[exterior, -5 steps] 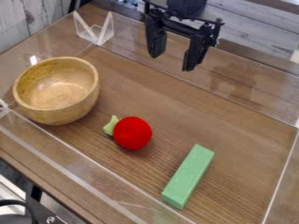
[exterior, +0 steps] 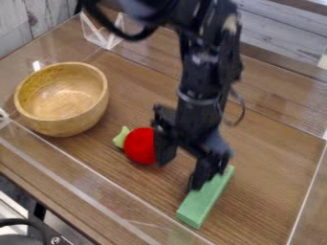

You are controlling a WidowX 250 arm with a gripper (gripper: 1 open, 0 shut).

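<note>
My black gripper (exterior: 189, 144) is low over the middle of the wooden table, reaching down from the top of the camera view. It is open, its dark fingers spread between a red round object (exterior: 141, 147) with a green tip on the left and a pale green bar (exterior: 205, 199) at the lower right. The gripper partly covers both; whether it touches either I cannot tell.
A wooden bowl (exterior: 61, 102) sits at the left. A small white wire-like item (exterior: 102, 29) is at the back left. The table's right side and front left are clear.
The arm has come down and forward from the back of the table to between the red object and the green bar. The objects appear unmoved.
</note>
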